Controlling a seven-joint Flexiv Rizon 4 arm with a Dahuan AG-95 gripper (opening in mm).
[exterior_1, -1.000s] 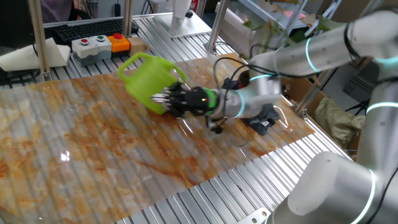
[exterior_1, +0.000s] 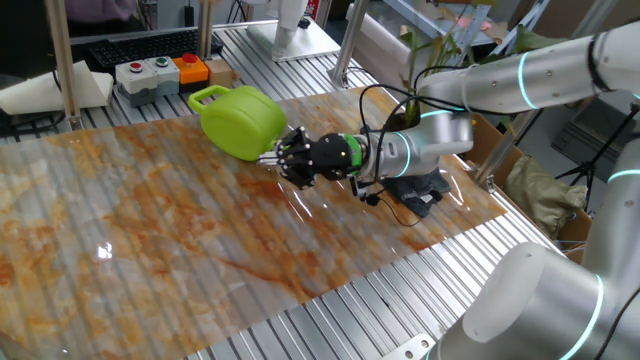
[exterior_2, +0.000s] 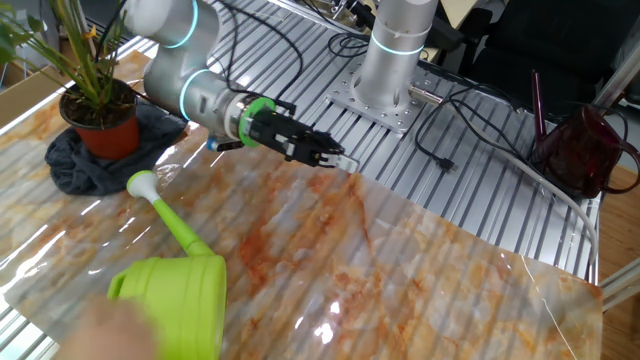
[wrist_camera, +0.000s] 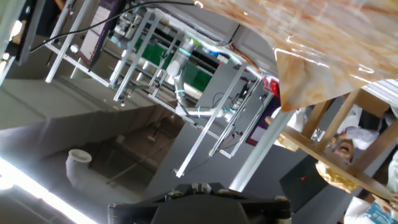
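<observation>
A light green watering can (exterior_1: 242, 123) sits at the far edge of the marbled sheet in exterior view 1. In exterior view 2 the can (exterior_2: 178, 300) is at the lower left, its spout aimed toward the potted plant (exterior_2: 105, 125). A blurred hand (exterior_2: 108, 332) overlaps its near side. My gripper (exterior_1: 268, 158) appears close beside the can in exterior view 1; exterior view 2 shows the gripper (exterior_2: 350, 163) over the sheet, clear of the can. Nothing is visibly held. The wrist view shows dark gripper parts at its bottom edge, but how far the gripper is open is unclear.
The plant stands on dark cloth (exterior_2: 65, 160). A dark red watering can (exterior_2: 580, 150) is at the right in exterior view 2. Button boxes (exterior_1: 147, 80) line the far side. Much of the marbled sheet (exterior_1: 130, 240) is bare.
The green can has changed its tilt and now sits differently at the far edge. My gripper has shifted slightly right, and the arm behind it has moved.
</observation>
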